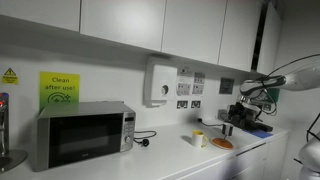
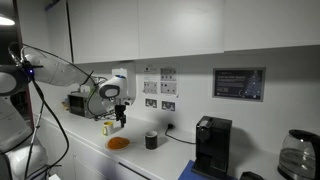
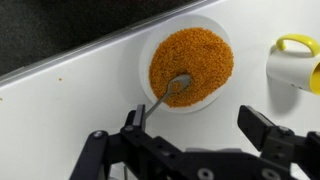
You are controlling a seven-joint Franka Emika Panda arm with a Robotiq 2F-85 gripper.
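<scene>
A white plate point(image 3: 150, 48) of orange grains point(image 3: 193, 62) lies below my gripper, which is open with nothing between its fingers. A metal spoon point(image 3: 179, 86) rests with its bowl in the grains, its handle running down toward the left finger point(image 3: 132, 124). To the right of the plate stands a white mug point(image 3: 290, 68) with a yellow handle and inside. In exterior view 2 the gripper point(image 2: 117, 108) hangs above the counter behind the plate of grains point(image 2: 119, 143), near the mug point(image 2: 107, 128).
A dark canister point(image 2: 151, 140) stands right of the plate, with a black coffee machine point(image 2: 213, 148) and a glass jug point(image 2: 298, 153) farther right. A microwave point(image 1: 84, 135) sits at the counter's other end. Bare counter point(image 1: 165, 150) lies between the microwave and the mug.
</scene>
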